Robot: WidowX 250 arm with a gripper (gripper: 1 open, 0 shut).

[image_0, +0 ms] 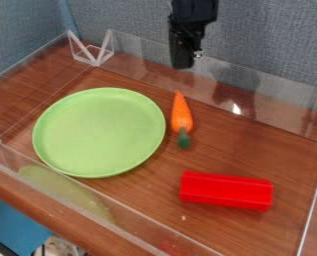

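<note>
The black gripper (185,52) is raised at the top centre, above the back edge of the wooden surface, shut with nothing visible between its fingers. An orange carrot (181,112) with a green top lies on the wood just right of the green plate (98,131), pointing front to back with its top toward the front. A red block (226,191) rests at the front right.
Clear walls (261,99) border the wooden surface (254,150). A clear triangular bracket (90,52) stands at the back left. Bare wood lies right of the carrot.
</note>
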